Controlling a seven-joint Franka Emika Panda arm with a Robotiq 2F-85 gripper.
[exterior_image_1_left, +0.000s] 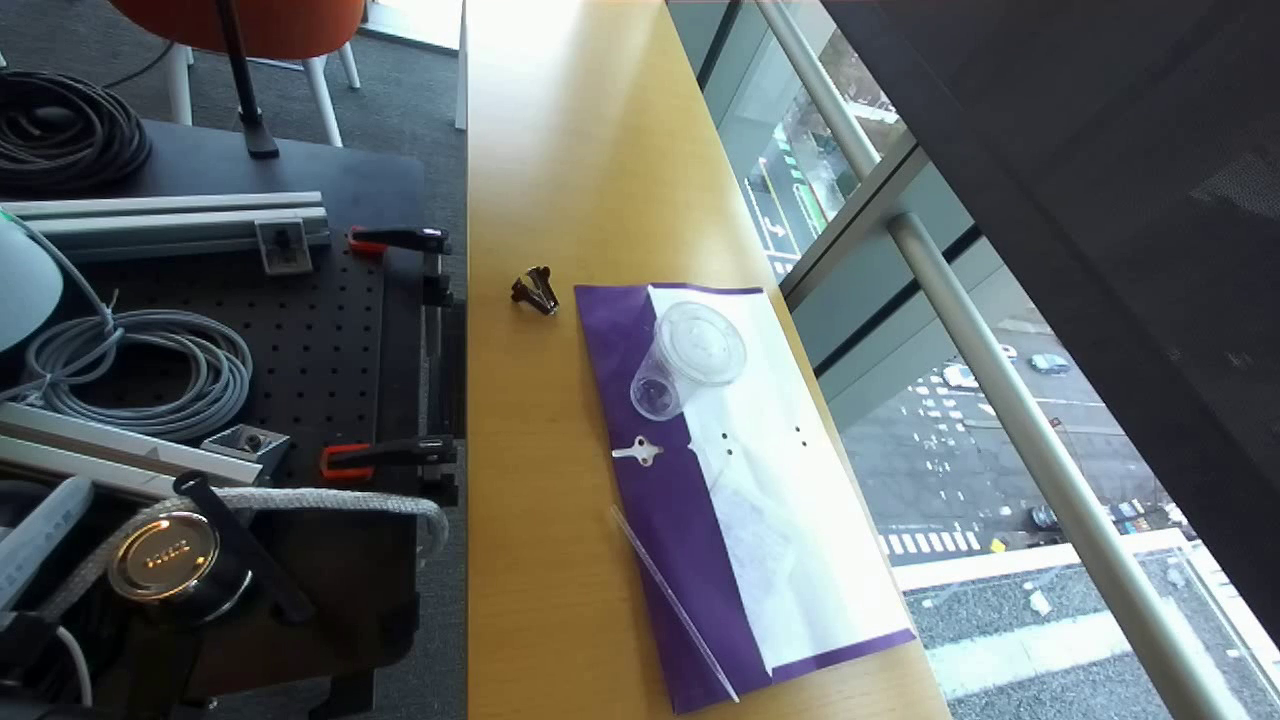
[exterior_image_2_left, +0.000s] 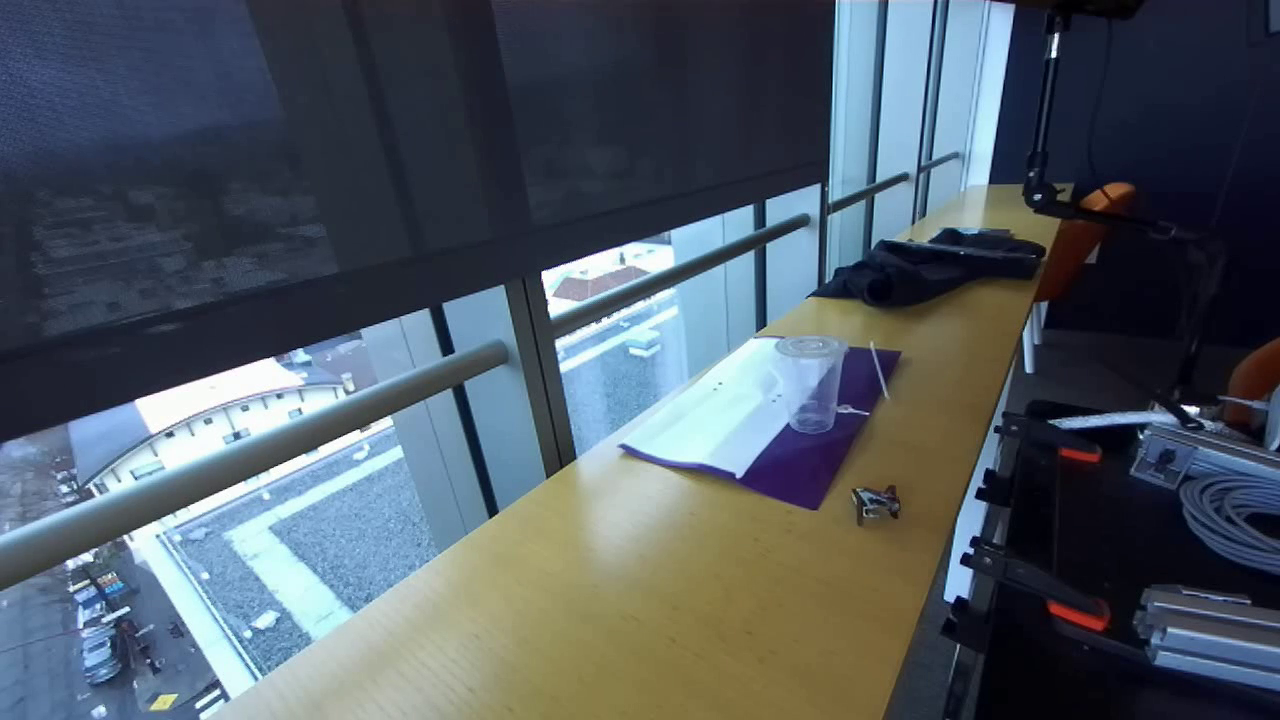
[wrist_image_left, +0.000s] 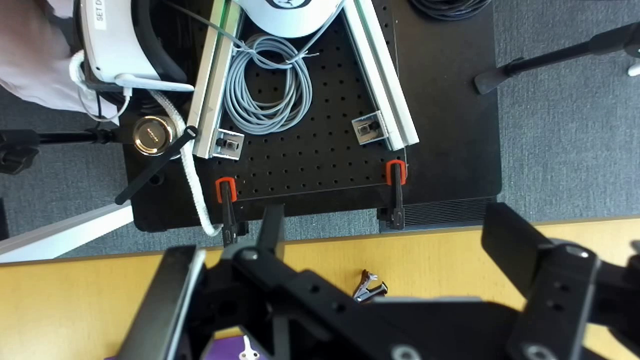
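My gripper stands open in the wrist view, its dark fingers (wrist_image_left: 510, 246) wide apart and nothing between them; neither exterior view shows it. Below its gap a staple remover (wrist_image_left: 369, 287) rests on the wooden counter, partly hidden by the gripper body. In exterior view 1 that staple remover (exterior_image_1_left: 536, 289) lies left of a purple-and-white folder (exterior_image_1_left: 810, 564). A clear lidded plastic cup (exterior_image_1_left: 690, 354) stands upright on the folder. On the purple part lie a straw (exterior_image_1_left: 674, 600) and a small white cutout (exterior_image_1_left: 639, 451).
Beside the counter (exterior_image_1_left: 540, 576), a black table (exterior_image_1_left: 348, 312) carries coiled grey cable (exterior_image_1_left: 144, 366), metal rails and orange-black clamps (exterior_image_1_left: 402, 240). Window railing (exterior_image_1_left: 1032, 432) borders the other side. Dark cloth (exterior_image_2_left: 924, 270) lies farther along in exterior view 2. Bare counter surrounds the staple remover.
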